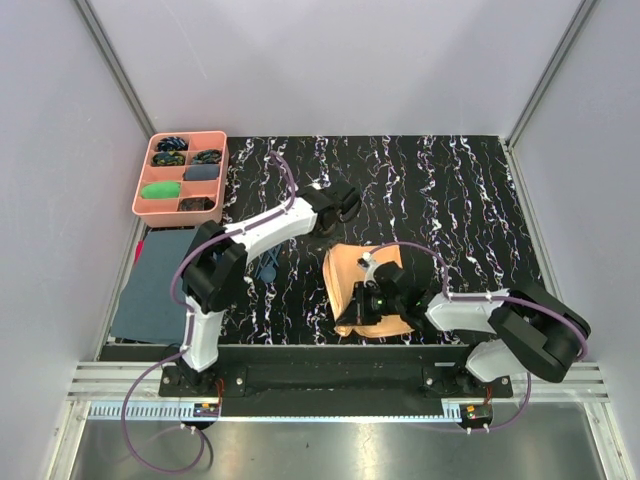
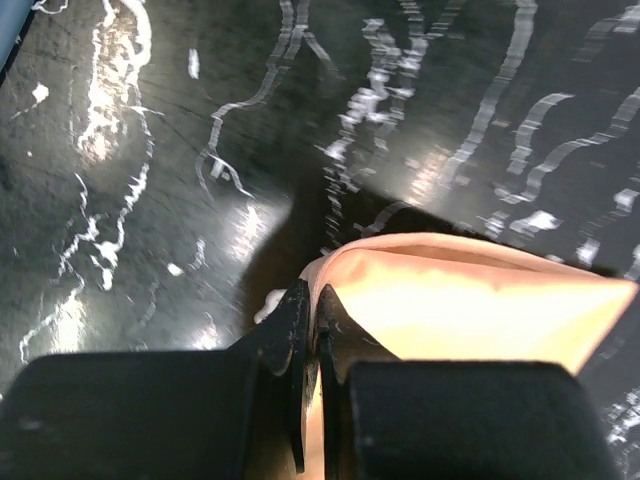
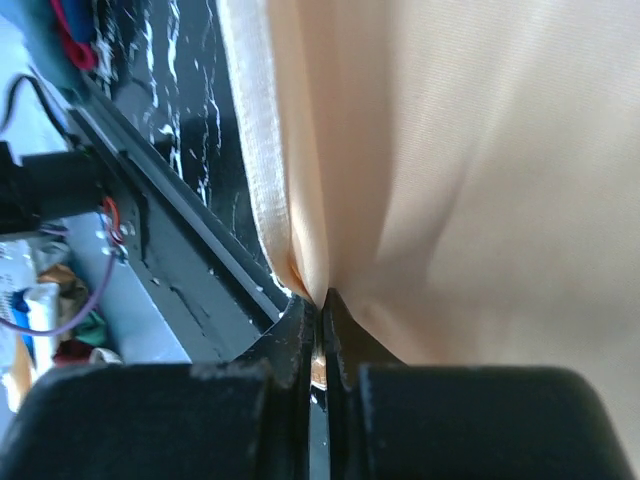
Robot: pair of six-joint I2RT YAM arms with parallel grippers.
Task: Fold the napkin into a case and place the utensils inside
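Note:
The peach napkin lies on the black marbled mat with its left edge folded up. My left gripper is shut on the napkin's far left corner, lifting that edge into a curl. My right gripper grips the same folded edge at its near end, close to the mat's front, as the right wrist view shows. Blue utensils lie on the mat left of the napkin, partly hidden by the left arm.
A pink compartment box with rolled items sits at the back left. A grey-blue cloth stack lies at the left. The back and right of the mat are clear.

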